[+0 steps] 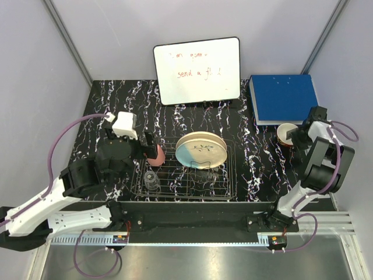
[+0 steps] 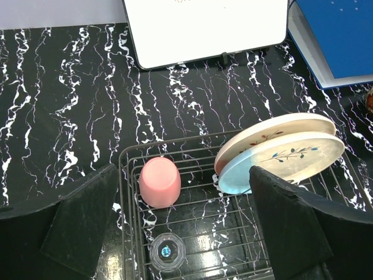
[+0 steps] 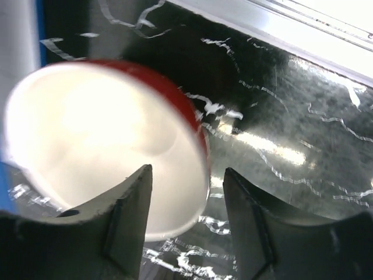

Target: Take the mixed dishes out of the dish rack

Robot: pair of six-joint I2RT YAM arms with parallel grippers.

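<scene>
The wire dish rack (image 1: 183, 193) holds two upright plates (image 1: 201, 153), a pink cup (image 2: 159, 181) and a clear glass (image 2: 167, 252). My left gripper (image 1: 147, 146) hangs open over the rack's left end, beside the pink cup, with nothing between its fingers. On the right, a white bowl with a red outside sits on the counter by the blue box. My right gripper is at the bowl's rim, its fingers part open with the near rim at the gap between them; I cannot tell whether they touch it.
A blue box (image 1: 282, 99) lies at the back right. A whiteboard (image 1: 197, 70) stands at the back. The black marble counter (image 1: 253, 169) is clear between rack and bowl, and left of the rack.
</scene>
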